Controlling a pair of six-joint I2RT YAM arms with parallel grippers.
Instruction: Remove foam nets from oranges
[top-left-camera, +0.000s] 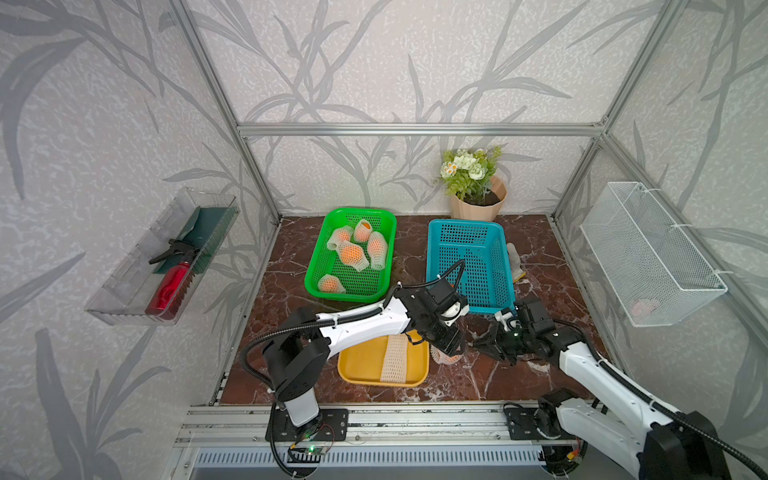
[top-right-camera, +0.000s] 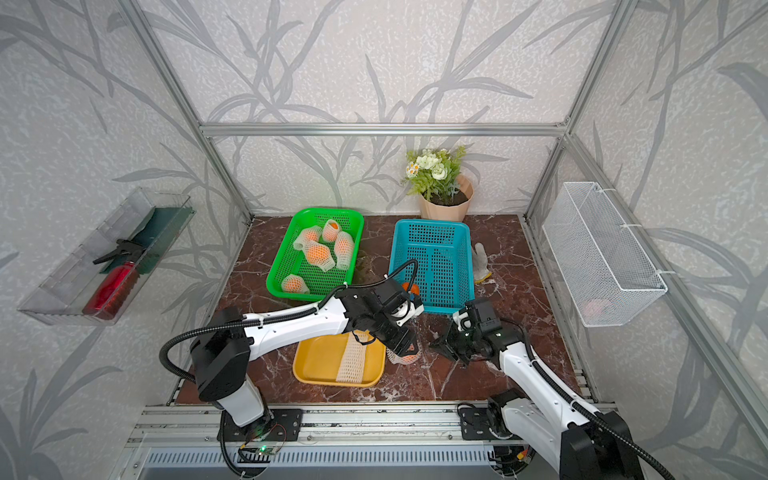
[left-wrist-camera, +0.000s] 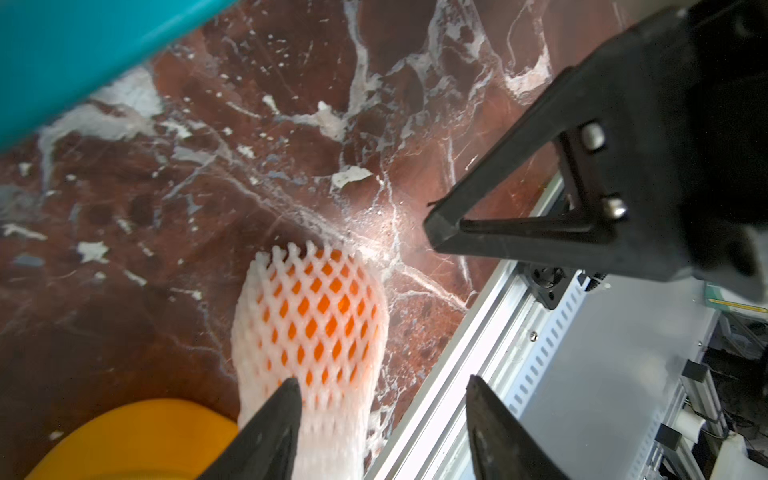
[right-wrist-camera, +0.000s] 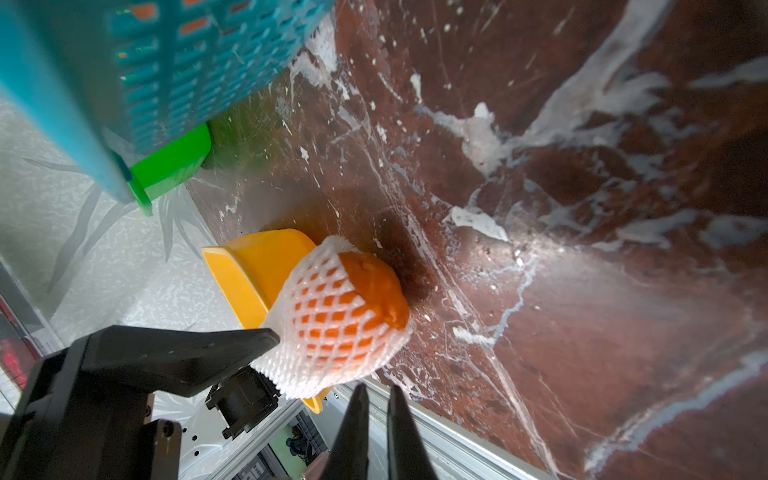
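One orange in a white foam net (right-wrist-camera: 340, 320) lies on the table beside the yellow tray (right-wrist-camera: 268, 268); bare peel shows at the net's open end in the right wrist view. My left gripper is open over the net's trailing part, one finger close to the net; whether they touch I cannot tell. A small gap separates the fingers of my right gripper, which is empty and right of the orange. Several netted oranges (top-left-camera: 352, 254) sit in the green basket (top-left-camera: 313, 276). An empty net (top-left-camera: 395, 358) lies in the tray.
The blue basket (top-left-camera: 429, 248) stands just behind both grippers, with an orange (top-right-camera: 410, 289) partly visible at its left side. A glove (top-left-camera: 513, 257) lies to its right, and a flowerpot (top-left-camera: 477, 209) behind. Bare table lies between the orange and the right gripper.
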